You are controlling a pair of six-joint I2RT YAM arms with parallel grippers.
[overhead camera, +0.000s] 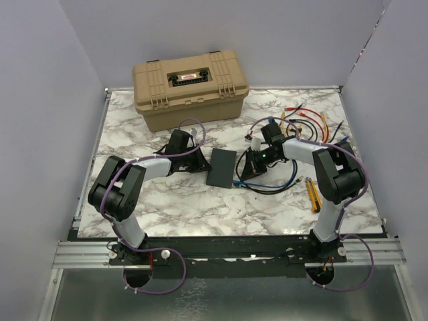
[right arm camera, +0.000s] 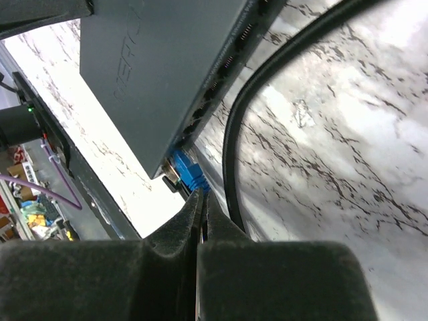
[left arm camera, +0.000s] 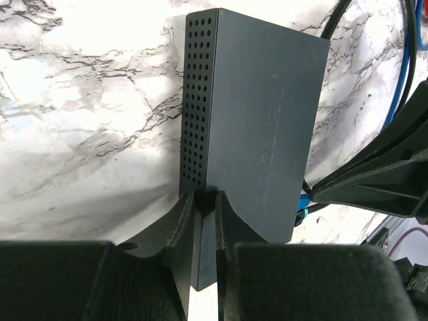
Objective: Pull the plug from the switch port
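Note:
The dark grey switch lies on the marble table, its perforated side facing my left gripper. That gripper is shut on the switch's near edge. On the opposite side, a blue plug sits at a port of the switch, with a black plug beside it. My right gripper is shut just behind the blue plug, its tips at the cable end, with nothing visible between them. In the top view the right gripper is just right of the switch. The fingertips partly hide the blue cable behind the plug.
A black cable loops close past the right fingertips. Blue and black cables curve away to the right. A tan toolbox stands at the back left, loose coloured cables at the back right. A yellow cutter lies right. The front table is clear.

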